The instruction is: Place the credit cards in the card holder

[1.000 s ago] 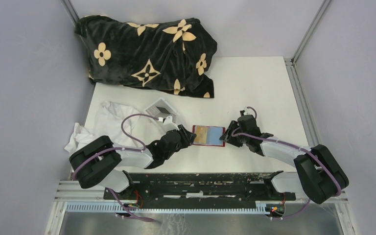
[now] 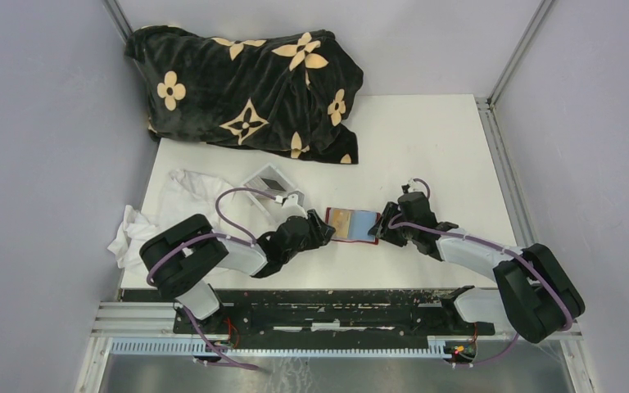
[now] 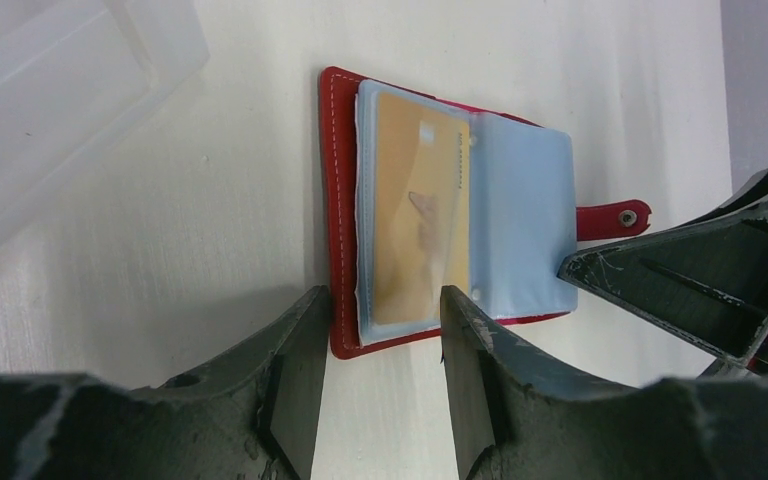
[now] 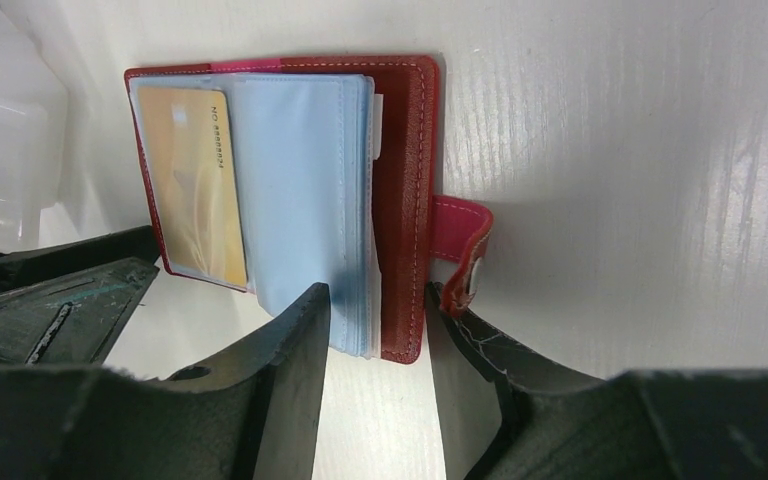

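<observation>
The red card holder (image 2: pixel 354 225) lies open on the table between both grippers. It has a gold card (image 3: pixel 410 200) in a clear sleeve on one side and light-blue sleeves (image 4: pixel 295 190) on the other; a red snap strap (image 4: pixel 460 230) sticks out on the right. My left gripper is open at the holder's left end, fingers either side of its lower edge area, holding nothing. My right gripper has its fingers part open at the holder's right end, by the edge of the sleeve stack and the strap. Whether it grips anything is unclear.
A clear plastic tray (image 2: pixel 264 180) stands behind my left arm, with white cloth (image 2: pixel 188 192) at the left. A patterned black blanket (image 2: pixel 242 82) covers the back left. The table is clear at the back right.
Over the last second my left arm has shifted to the right at the holder, and the holder has moved very slightly right and back. The right gripper has barely moved.
</observation>
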